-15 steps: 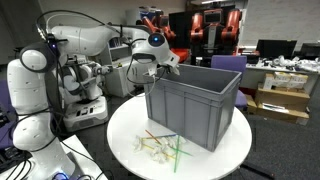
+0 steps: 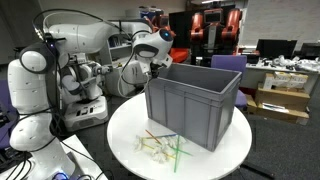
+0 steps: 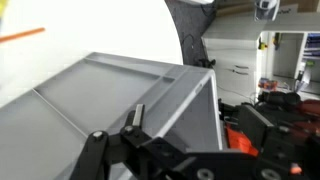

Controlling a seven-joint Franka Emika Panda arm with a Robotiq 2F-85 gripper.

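Observation:
My gripper (image 2: 152, 70) hangs over the left rim of a large grey bin (image 2: 188, 112) on a round white table. In the wrist view the dark fingers (image 3: 265, 135) stand apart, with the rim of the grey bin (image 3: 150, 66) passing behind the gap and nothing held. In front of the bin lie a green stick (image 2: 177, 153), orange sticks (image 2: 152, 134) and a loose cluster of pale pieces (image 2: 156, 148). What the pale pieces are is too small to tell. The bin's floor is hidden in the exterior view.
The white table (image 2: 222, 157) is bare to the right front and at the left. Behind stand shelves with cardboard boxes (image 2: 283, 98), a purple chair (image 2: 226, 63) and red robots. Equipment on a stand (image 2: 85, 95) is at the left.
The arm's wrist has tilted, swinging the gripper a little left at the bin's left rim. The bin and the things on the table have stayed put.

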